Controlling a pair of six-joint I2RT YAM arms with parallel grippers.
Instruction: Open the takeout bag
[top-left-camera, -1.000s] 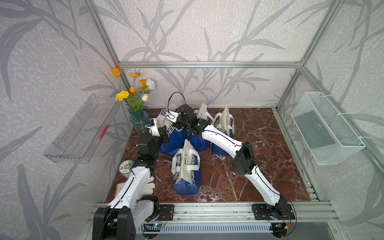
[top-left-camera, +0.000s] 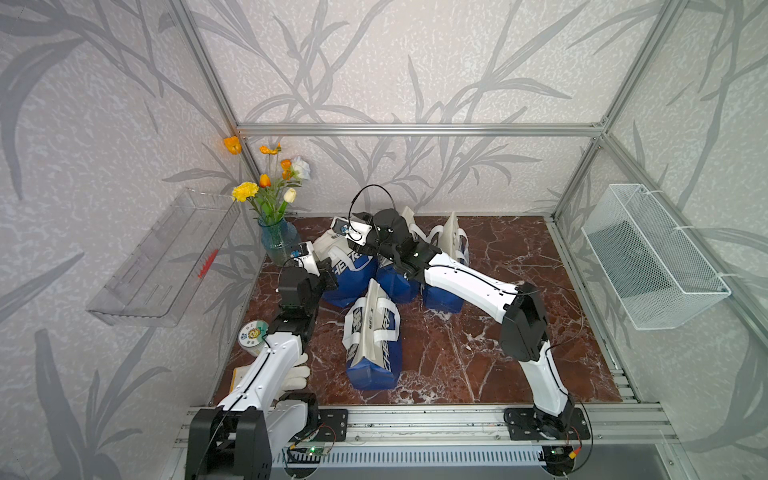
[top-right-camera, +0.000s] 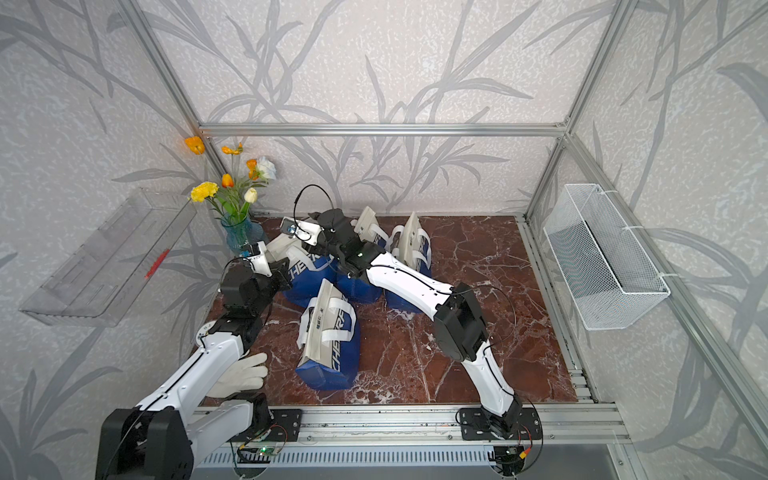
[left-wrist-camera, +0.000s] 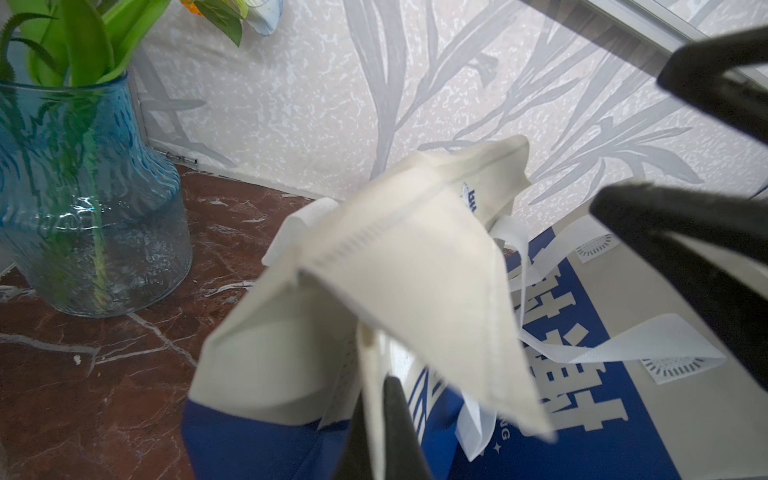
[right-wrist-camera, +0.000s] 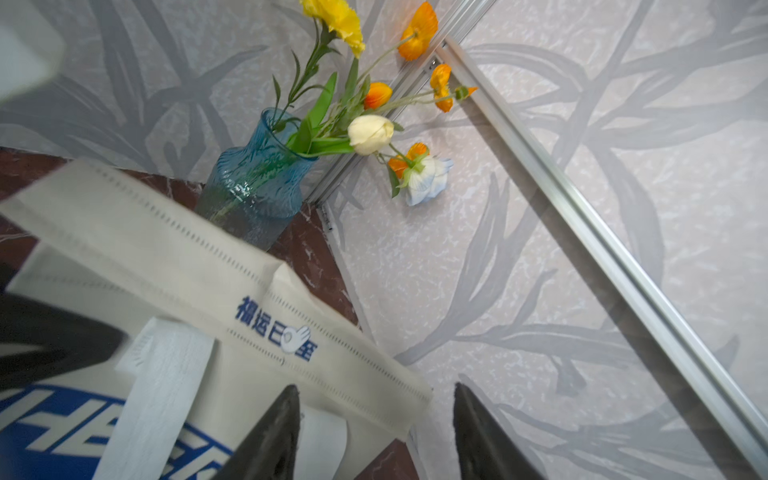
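Note:
The back-left blue and beige takeout bag (top-left-camera: 344, 280) has its folded beige top lifted, seen close in the left wrist view as a creased flap (left-wrist-camera: 424, 256). My left gripper is shut at that bag's side, the beige edge at its fingers; whether the edge is between them is hard to tell. My right gripper stands part open over the bag, beside the printed flap (right-wrist-camera: 264, 320), with nothing clearly held. Its arm reaches across from the right.
More bags (top-left-camera: 444, 288) stand behind and right, another (top-left-camera: 372, 360) in front. A flower vase (top-left-camera: 278, 244) is just left. A clear bin (top-left-camera: 144, 296) and wire basket (top-left-camera: 640, 304) hang at the sides. The table's right part is clear.
My right arm has shifted right over the back bags during the last second, its gripper rising slightly from the left bag. The left arm has barely moved.

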